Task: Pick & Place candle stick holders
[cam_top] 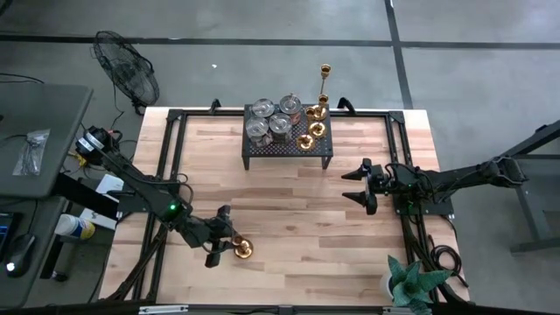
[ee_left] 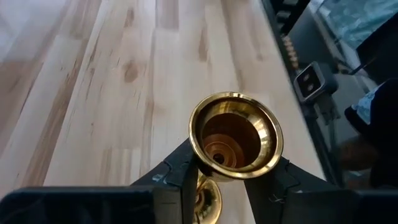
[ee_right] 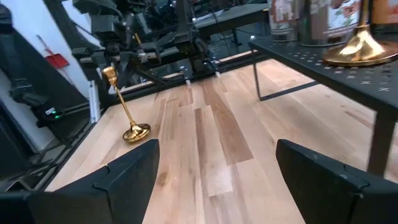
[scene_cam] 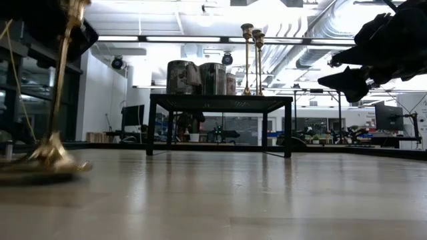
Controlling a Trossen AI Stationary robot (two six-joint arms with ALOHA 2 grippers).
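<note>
A gold candle holder [cam_top: 243,249] is near the table's left front, its flared cup [ee_left: 236,137] gripped by my left gripper. The left fingers press on the cup from both sides, with its round base [ee_left: 208,202] partly hidden below. In the right wrist view the holder's stem [ee_right: 124,109] leans, and its base is at or just over the wood; I cannot tell whether it touches. More gold candle holders [cam_top: 304,141] stand on the right part of a black perforated stand [cam_top: 289,150]. My right gripper is open and empty, out over the table's right side.
Several glass jars [cam_top: 280,123] fill the left part of the stand. A black frame [cam_top: 175,149] borders the work area. A potted plant [cam_top: 416,282] is at the front right corner. The middle of the wooden table [cam_top: 289,227] is bare.
</note>
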